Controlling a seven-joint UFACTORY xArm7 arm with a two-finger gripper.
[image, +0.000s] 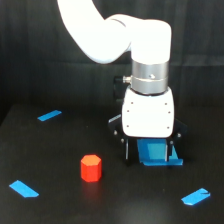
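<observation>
A small red block with an angular, hexagon-like outline (91, 168) stands on the dark table, left of centre. My gripper (147, 152) points down to the right of it, over a blue object (153, 151). The two thin dark fingers stand wide apart, and the blue object shows between and behind them. Whether the fingers touch it cannot be made out. The white hand hides the upper part of the blue object, and its lower right part spreads out as a flat blue area.
Flat blue strips lie at the back left (49, 116), the front left (23, 189) and the front right (196, 197). The dark table (110, 205) is bare at front centre. A dark curtain hangs behind.
</observation>
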